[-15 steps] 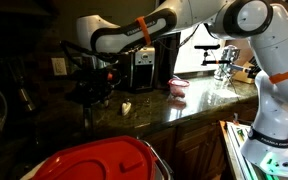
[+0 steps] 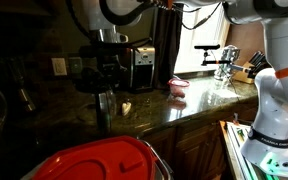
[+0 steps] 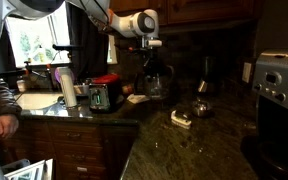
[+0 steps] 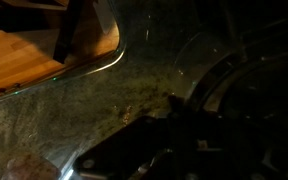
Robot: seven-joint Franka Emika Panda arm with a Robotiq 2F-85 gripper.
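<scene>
My gripper (image 3: 152, 58) hangs over the back of the dark counter, apparently shut on a dark, see-through pot (image 3: 158, 84) that looks like a glass carafe. In the wrist view the pot's round dark rim (image 4: 216, 78) fills the right side, close against the black gripper parts. Exterior view 1 shows the gripper (image 2: 100, 62) above a dark shape, with poor light hiding the fingers. Exactly where the fingers grasp the pot cannot be made out.
A small white object (image 3: 181, 118) lies on the counter. A red toaster (image 3: 106, 88) and paper towel roll (image 3: 69, 94) stand left, a coffee machine (image 3: 280, 85) right. A pink bowl (image 2: 179, 88) sits farther along; a large red lid-like surface (image 2: 96, 162) fills the foreground.
The arm and gripper have risen and shifted right in exterior view 1, with the dark shape below moving along. The white object and pink bowl have stayed put.
</scene>
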